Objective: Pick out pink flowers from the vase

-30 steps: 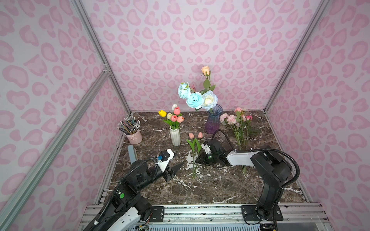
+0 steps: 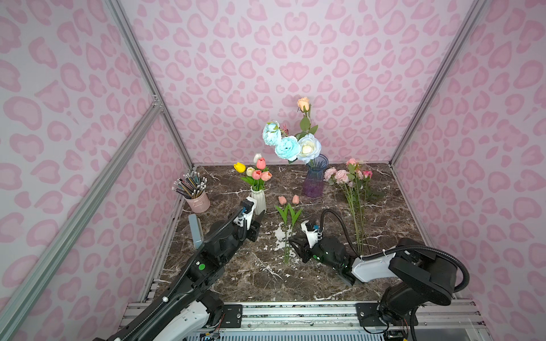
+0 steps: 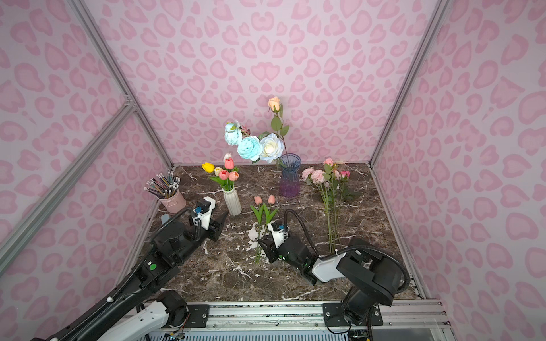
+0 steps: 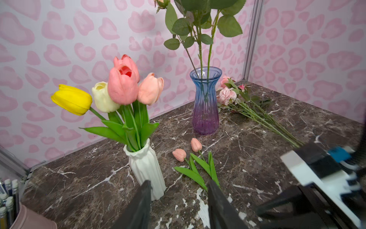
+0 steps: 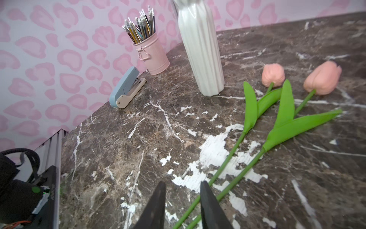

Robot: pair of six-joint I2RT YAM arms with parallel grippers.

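Observation:
A white ribbed vase (image 4: 146, 173) holds pink tulips (image 4: 122, 84), a yellow tulip (image 4: 71, 99) and a white one. Two pink tulips (image 5: 320, 78) lie on the marble table in front of it. My left gripper stands open, low before the white vase, nothing between its fingers. My right gripper is open, just beside the stems of the lying tulips; whether a stem lies between its fingers is not clear.
A blue-purple vase (image 4: 205, 118) with tall roses stands behind. Long-stemmed pink flowers (image 2: 341, 176) lie at the right. A pencil cup (image 5: 152, 57) and stapler (image 5: 124, 87) sit at the left.
My left arm has moved toward the back, closer to the white vase. The right arm has shifted toward the front, its body lower in the top left view. The flowers look unchanged.

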